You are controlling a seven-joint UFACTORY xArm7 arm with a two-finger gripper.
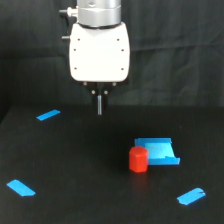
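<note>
A red cylindrical object (138,159) stands upright on the dark table, right of centre. Directly behind it is a blue open tray or box (162,152), whose near left part it covers. My gripper (100,110) hangs pointing down under the white hand (99,53), at the upper middle of the view. It is in the air, behind and to the left of the red object and clear of it. The fingers appear as one narrow dark strip, too small to show any gap. No object is visible at their tips.
Flat blue strips lie on the table: one at the back left (48,115), one at the front left (20,188) and one at the front right (191,196). A dark curtain (180,50) hangs behind. The table's middle and left are mostly bare.
</note>
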